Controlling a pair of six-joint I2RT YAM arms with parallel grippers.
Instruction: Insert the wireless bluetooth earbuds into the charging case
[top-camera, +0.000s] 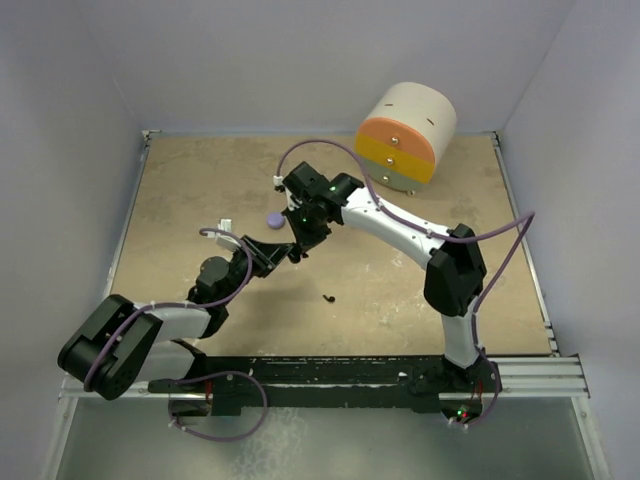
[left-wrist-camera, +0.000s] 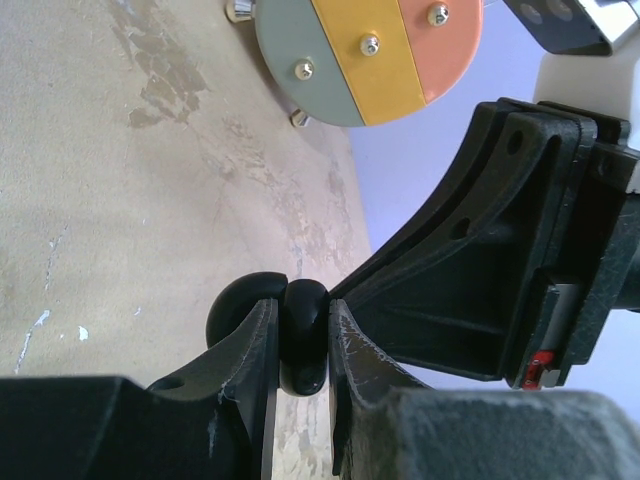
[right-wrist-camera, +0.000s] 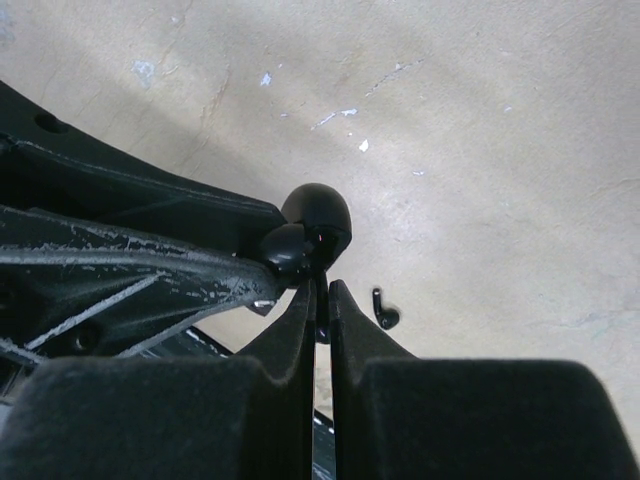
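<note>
Near the middle of the table in the top view, my left gripper (top-camera: 284, 251) and right gripper (top-camera: 300, 246) meet tip to tip. In the left wrist view the glossy black charging case (left-wrist-camera: 303, 335) is clamped between my left fingers, a rounded lid-like part (left-wrist-camera: 232, 305) standing off to one side. The right wrist view shows the case (right-wrist-camera: 318, 215) just beyond my right fingertips, which are shut on a thin dark piece, apparently an earbud (right-wrist-camera: 322, 272), mostly hidden. How far it sits inside the case I cannot tell. A second black earbud (right-wrist-camera: 386, 313) lies loose on the table.
At the back right stands a white rounded cabinet (top-camera: 410, 125) with coloured drawers. A small purple disc (top-camera: 276, 219) lies behind the grippers. Purple cables run along both arms. The table's right front area is clear.
</note>
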